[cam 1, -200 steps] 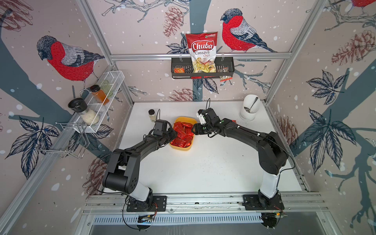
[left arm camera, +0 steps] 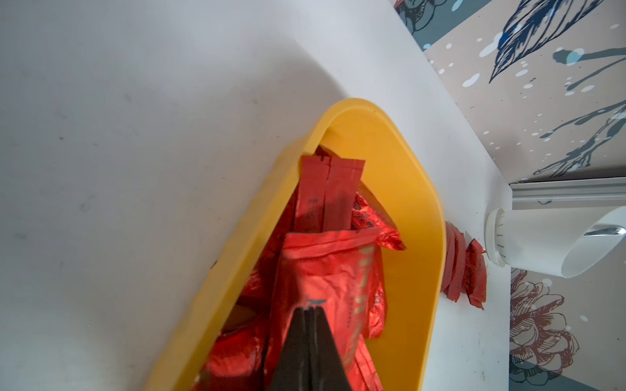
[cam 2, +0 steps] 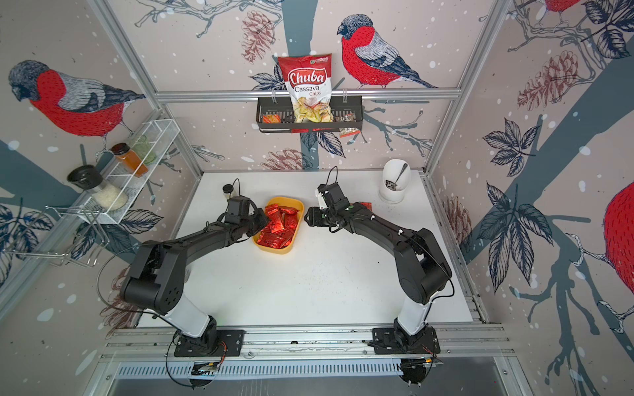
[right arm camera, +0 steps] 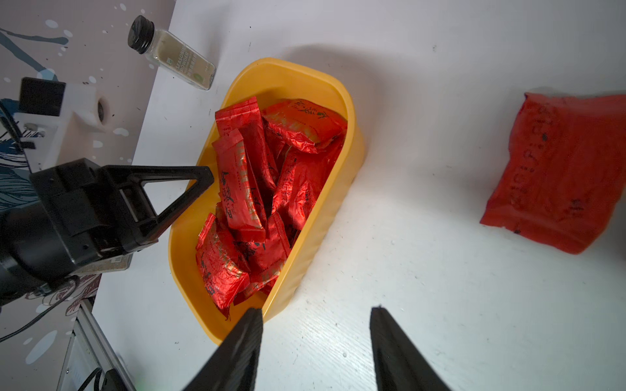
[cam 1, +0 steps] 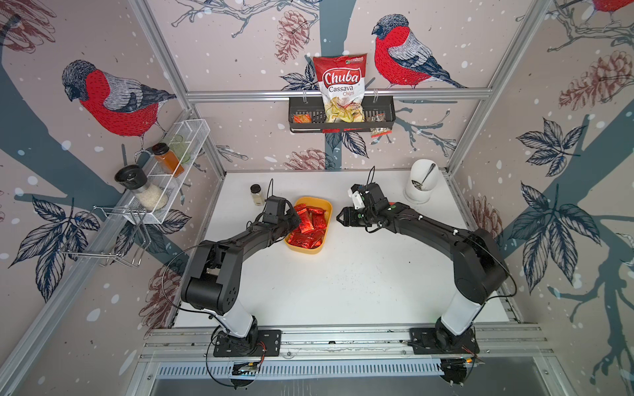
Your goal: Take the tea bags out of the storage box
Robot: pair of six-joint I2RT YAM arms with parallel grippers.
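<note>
The yellow storage box [right arm camera: 352,153] holds several shiny red tea bag packets [right arm camera: 238,182]. My left gripper is over the box, its fingers shut, with a red packet beneath them and none seen gripped. My right gripper stands to the box's right above the bare table, fingers apart and nothing between them. Red tea bags [right arm camera: 554,169] lie on the table right of the box, mostly hidden behind the right arm in the top views.
A spice jar [cam 1: 256,194] stands left of the box at the back. A white holder with utensils [cam 1: 417,191] is at the back right. A shelf basket [cam 1: 297,125] with chips hangs on the back wall. The front of the table [cam 1: 356,290] is clear.
My right gripper has moved rightward, away from the box. My left gripper has shifted slightly right and up in the top left view, over the box.
</note>
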